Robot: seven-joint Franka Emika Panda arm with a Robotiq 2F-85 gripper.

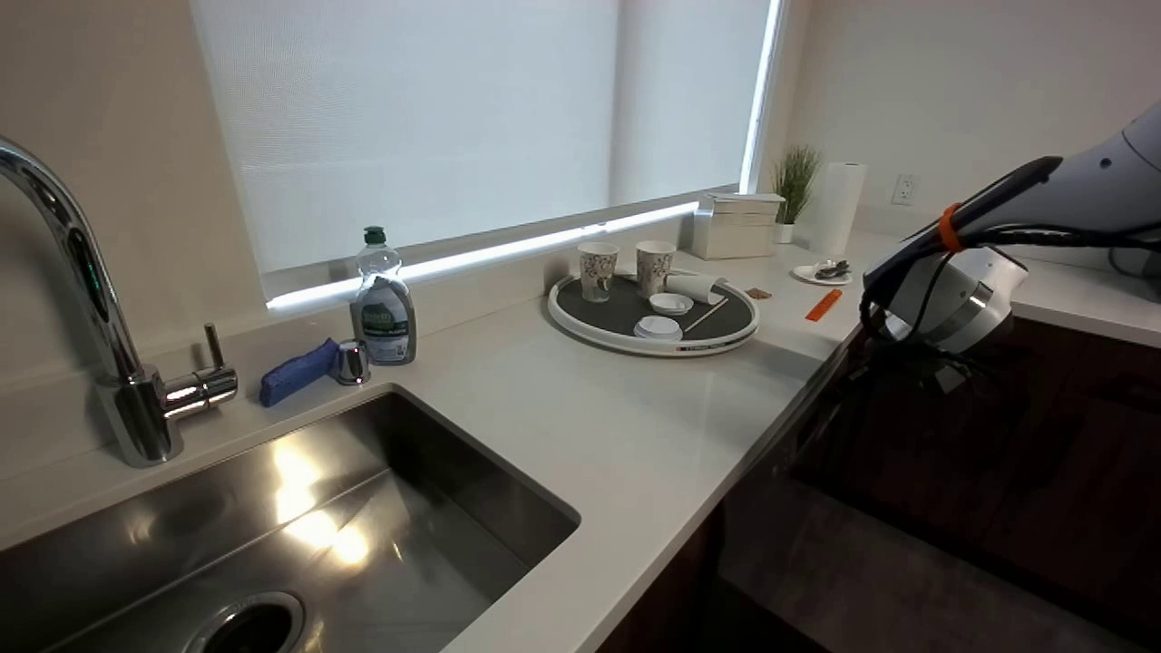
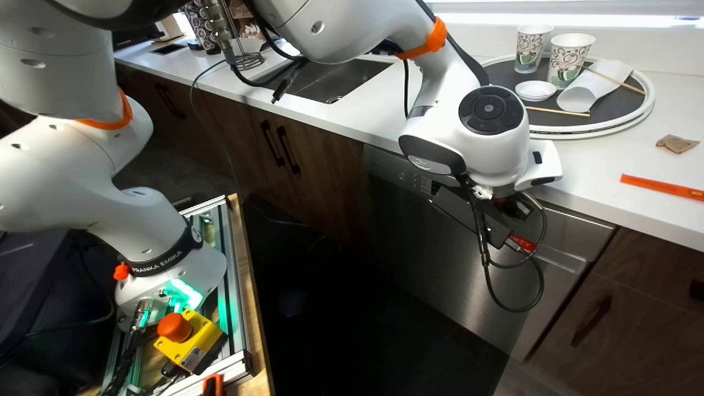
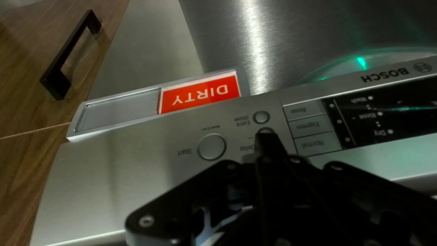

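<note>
In the wrist view my gripper is shut, nothing visible between its fingers. Its tip overlaps the button beside the "Delay" label on the dishwasher's control panel (image 3: pixel 123 176); whether it touches cannot be told. Left of the tip is the round Start button (image 3: pixel 211 147), and just above it the Extra Shine button (image 3: pixel 261 117). To the right sit the Normal, Express and Rinse keys (image 3: pixel 317 145) and a dark display (image 3: pixel 389 112). A red "DIRTY" sign (image 3: pixel 199 92) shows upside down on the front. Exterior view 2 has the dishwasher (image 2: pixel 429 277) below the counter, with the arm's hand in front.
Above the dishwasher, the counter (image 2: pixel 594 155) bears a round tray (image 2: pixel 643 109) with paper cups and lids, and an orange strip (image 2: pixel 663 188). A cabinet handle (image 3: pixel 69 55) sticks out beside the dishwasher. Cables (image 2: pixel 485 264) hang from the hand. The sink (image 1: pixel 468 479) is farther along.
</note>
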